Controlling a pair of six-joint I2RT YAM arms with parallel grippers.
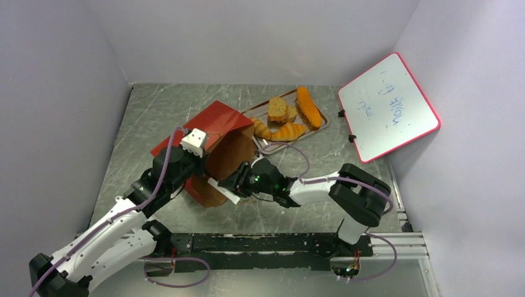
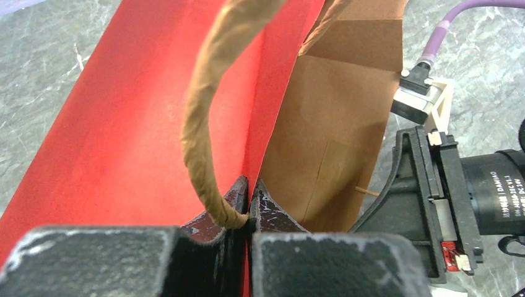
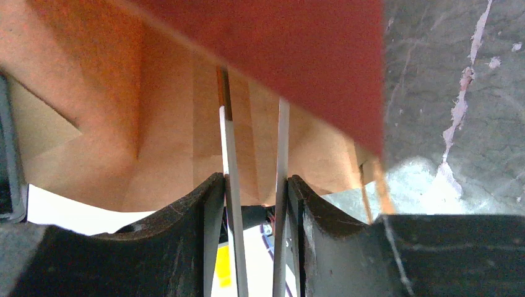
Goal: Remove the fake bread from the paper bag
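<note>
The paper bag (image 1: 213, 120), red outside and brown inside, lies on its side with its mouth towards the right. My left gripper is shut on the edge of its mouth, beside a twisted paper handle (image 2: 201, 142). My right gripper reaches into the mouth, its fingers apart and a pair of tongs with white arms between them. No bread can be made out inside the bag. Fake breads rest on the tray (image 1: 272, 149): a long loaf (image 1: 311, 107), slices (image 1: 278, 110) and two croissants (image 1: 288, 132).
The tray stands just behind and right of the bag's mouth. A whiteboard (image 1: 390, 108) with a red frame leans at the right wall. Bare grey table (image 1: 334, 154) lies between the tray and the board.
</note>
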